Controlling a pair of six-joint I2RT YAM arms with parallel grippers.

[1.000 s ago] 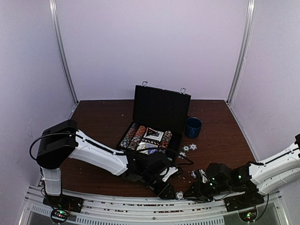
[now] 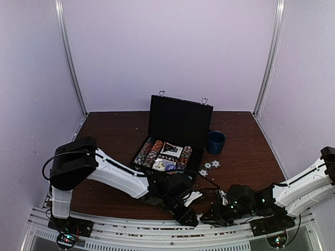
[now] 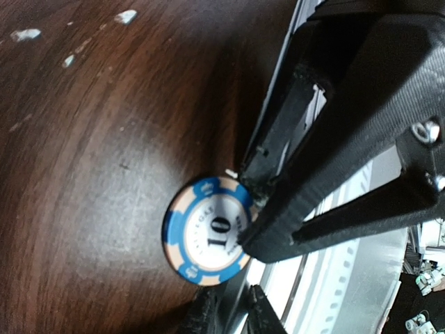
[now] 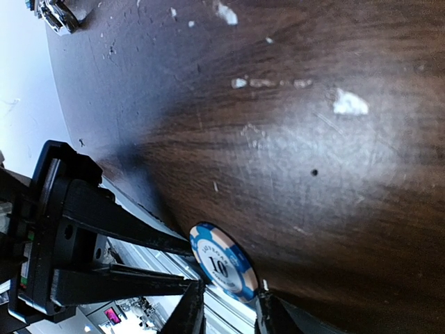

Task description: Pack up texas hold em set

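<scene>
A blue-and-cream poker chip marked 10 is between my two grippers at the table's front edge. In the right wrist view, my left gripper is shut on one side of this chip. My right gripper reaches the chip from the other side; its fingertips stand apart around it. Whether both fingers touch the chip is unclear. Behind the arms, the open black case holds chip rows and card packs. Several loose chips lie right of the case.
A dark blue mug stands beside the case at the right. Bare table lies to the left, and more at the far right. The left forearm passes before the case's front; a metal rail borders the table in front.
My right gripper has come slightly left, so the chip between the grippers is more covered from above. The left arm has shifted a little to the right. The case and mug stay put.
</scene>
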